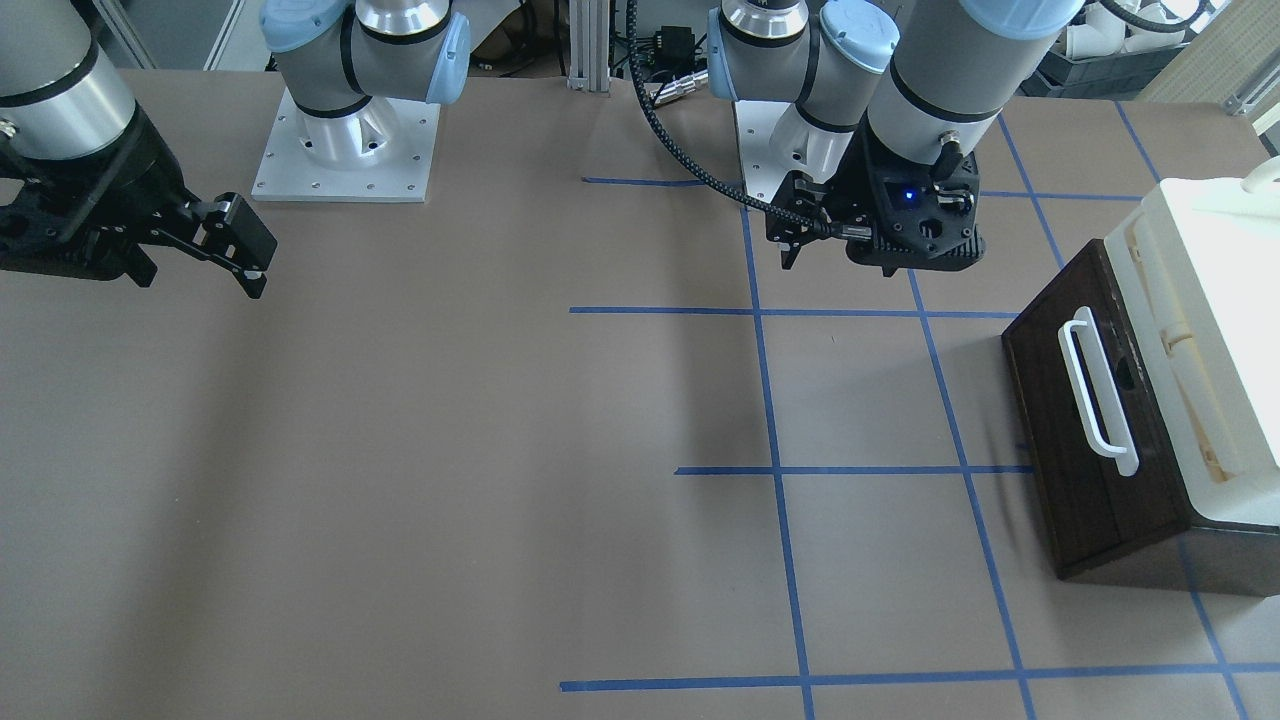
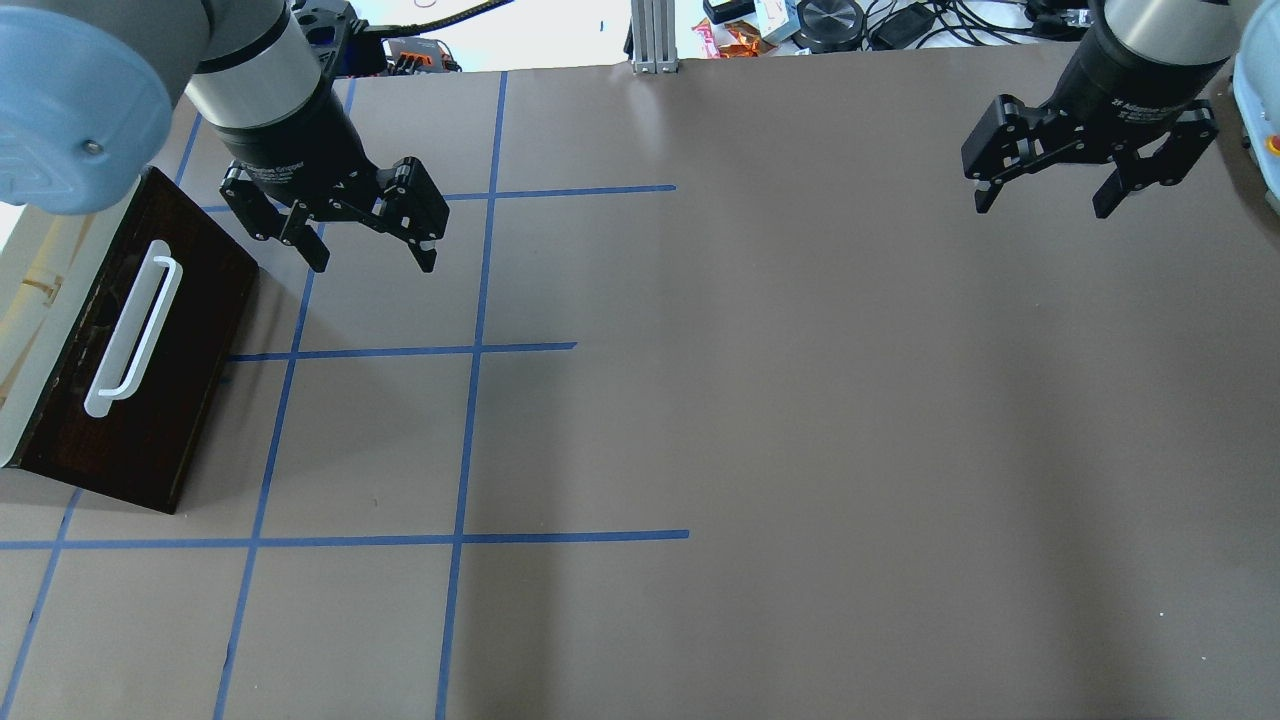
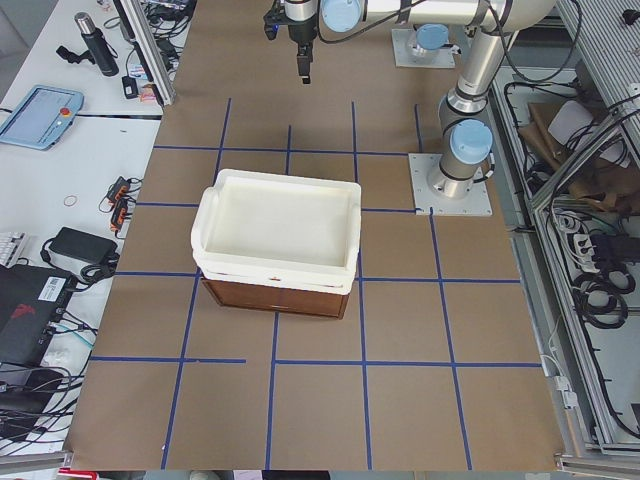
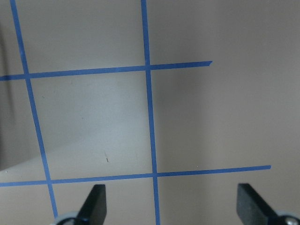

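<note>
A dark wooden box (image 1: 1080, 504) with a white handle (image 1: 1098, 390) and a white tub on top stands at the right of the front view. In the left view the white tub (image 3: 275, 225) sits at the middle of the table. My gripper (image 2: 372, 259) hangs above the blue grid, to the upper right of the box in the top view and apart from its handle (image 2: 132, 330). Its fingers are spread, with nothing between them; in the left wrist view only bare taped floor shows between them.
A second arm's gripper (image 2: 1041, 206) hangs at the top right of the top view. Two white arm bases line the far edge in the front view. The middle of the table (image 2: 768, 420) is otherwise clear.
</note>
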